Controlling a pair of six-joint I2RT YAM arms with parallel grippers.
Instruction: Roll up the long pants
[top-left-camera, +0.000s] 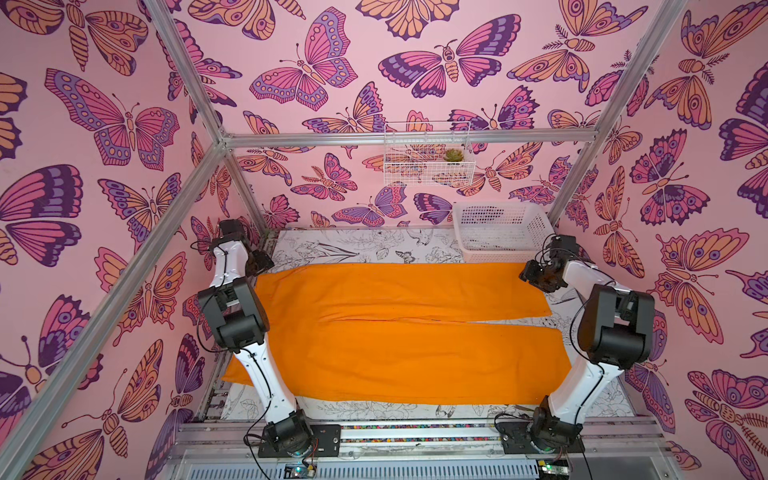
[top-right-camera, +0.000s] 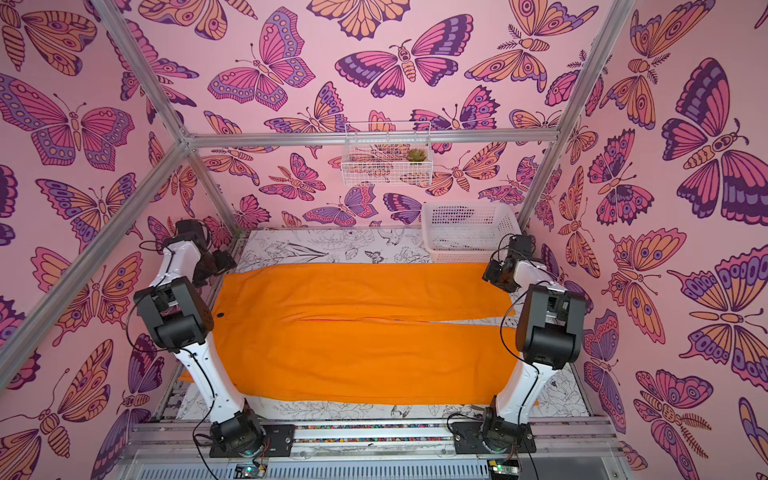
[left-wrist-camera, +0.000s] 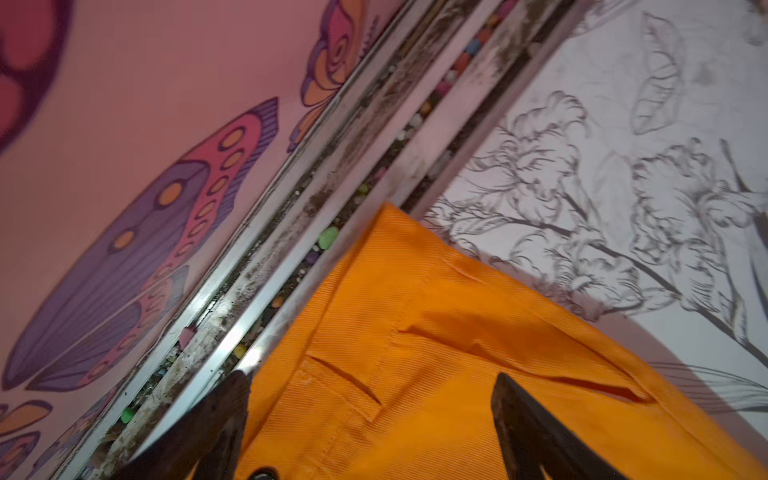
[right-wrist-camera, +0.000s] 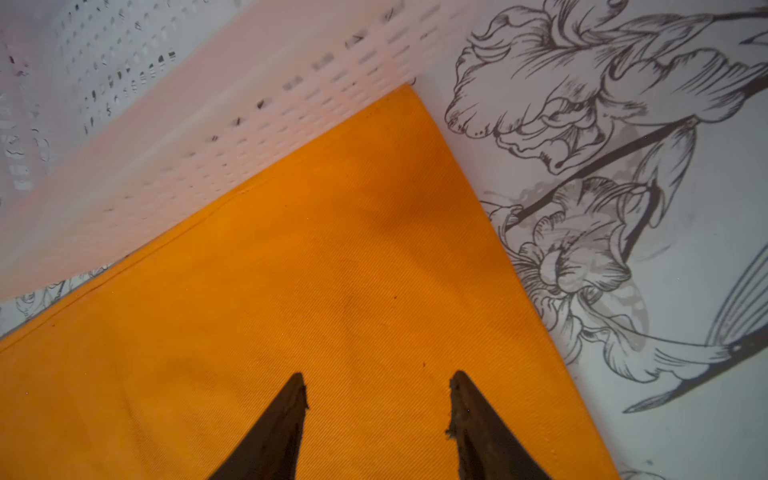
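Long orange pants (top-left-camera: 416, 360) lie flat across the table, waist at the left, the two legs running right with a narrow gap between their ends. My left gripper (top-left-camera: 257, 260) hangs over the upper waist corner (left-wrist-camera: 416, 272), open and holding nothing. My right gripper (top-left-camera: 534, 274) is above the upper leg's end corner (right-wrist-camera: 400, 160); its fingers stand apart with nothing between them.
A pale perforated basket (top-left-camera: 500, 248) sits at the back right, just behind the pants' right corner. A wire shelf (top-left-camera: 428, 172) hangs on the back wall. A strip of patterned table (top-left-camera: 352, 244) is bare at the back.
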